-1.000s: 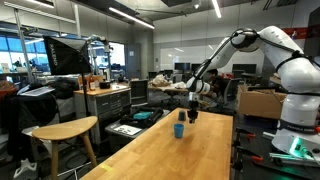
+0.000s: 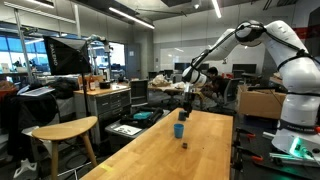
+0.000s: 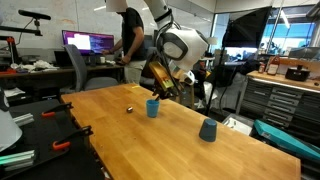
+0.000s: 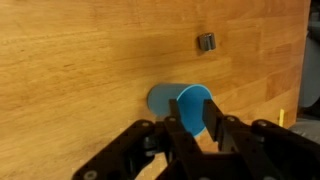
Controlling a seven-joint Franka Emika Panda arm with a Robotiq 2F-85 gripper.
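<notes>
A blue cup (image 2: 179, 130) stands on the wooden table. In exterior view 2 my gripper (image 3: 157, 92) is just above and behind this cup (image 3: 152, 108). The wrist view has the dark fingers of my gripper overlapping the cup (image 4: 162, 96) near its blue rim. They look close together, and I read the gripper as shut; what lies between them cannot be made out. A small dark block (image 4: 206, 42) lies on the table apart from the cup, seen also in exterior view 2 as a small block (image 3: 130, 109).
A dark grey cup (image 3: 208, 130) stands farther along the table, near the side with black equipment (image 3: 277, 135). Wide bare wood (image 2: 160, 160) fills the table's near part. A person (image 3: 128, 35) stands behind the arm.
Over the last second the arm has shifted leftward and its gripper has risen a little in exterior view 1. The blue cup appears in the same place.
</notes>
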